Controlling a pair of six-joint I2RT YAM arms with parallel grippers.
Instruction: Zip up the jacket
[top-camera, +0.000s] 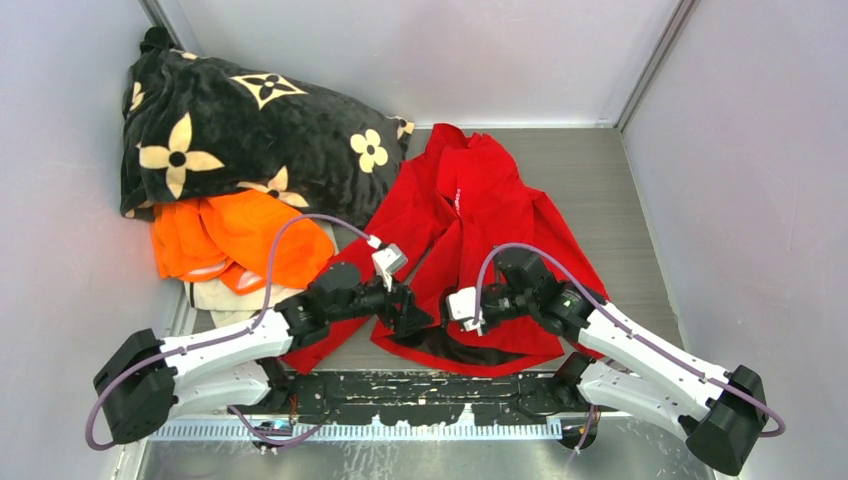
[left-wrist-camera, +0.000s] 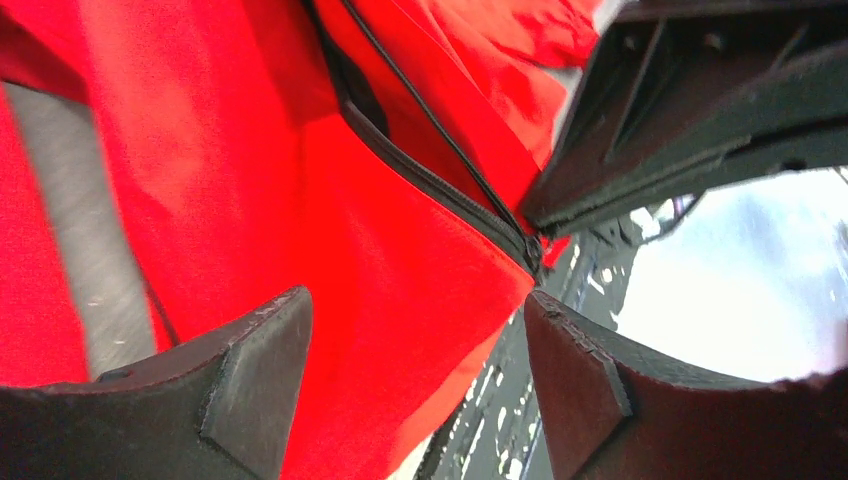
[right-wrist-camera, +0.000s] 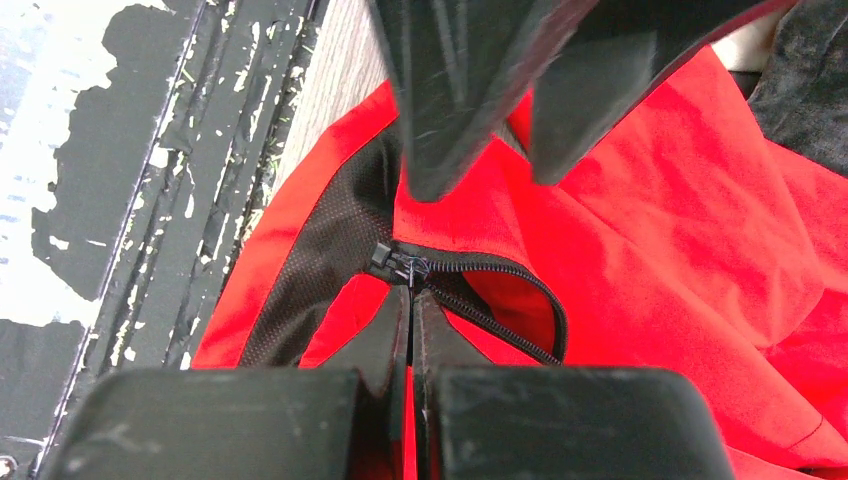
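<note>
The red jacket (top-camera: 470, 180) lies spread out on the grey floor, its front open at the near end. In the right wrist view my right gripper is shut on the zipper end (right-wrist-camera: 400, 262), with the dark zipper tape (right-wrist-camera: 500, 280) looping away from it. My left gripper is open, its fingertips just short of the red fabric fold beside the zipper, where the right gripper's dark body reaches in from the upper right of the left wrist view.
A black patterned pillow (top-camera: 255, 140) and orange cloth (top-camera: 240, 240) fill the left side. Walls enclose the floor. Bare grey floor (top-camera: 590, 160) shows at the back right.
</note>
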